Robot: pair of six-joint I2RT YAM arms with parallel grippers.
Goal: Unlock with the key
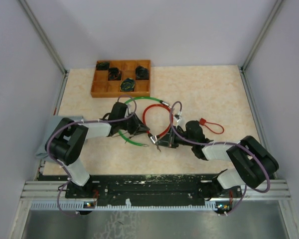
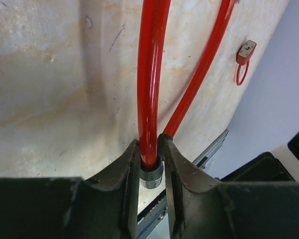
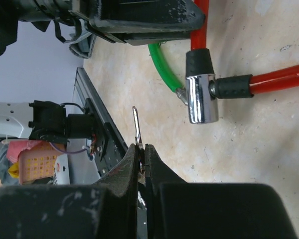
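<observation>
A red cable lock (image 1: 158, 105) forms a loop in the middle of the table, its chrome lock body (image 3: 201, 99) near my right gripper, with my left gripper's fingers around the red cable (image 2: 148, 99) just by the black end sleeve. My right gripper (image 1: 163, 140) is shut on a thin metal key (image 3: 137, 123) pointing up, to the lower left of the lock body and apart from it.
A green cable lock (image 3: 162, 64) lies around the red one. A small red lock (image 1: 203, 121) sits at the right. An orange compartment box (image 1: 120, 93) stands at the back; a grey cloth (image 1: 51, 134) lies far left.
</observation>
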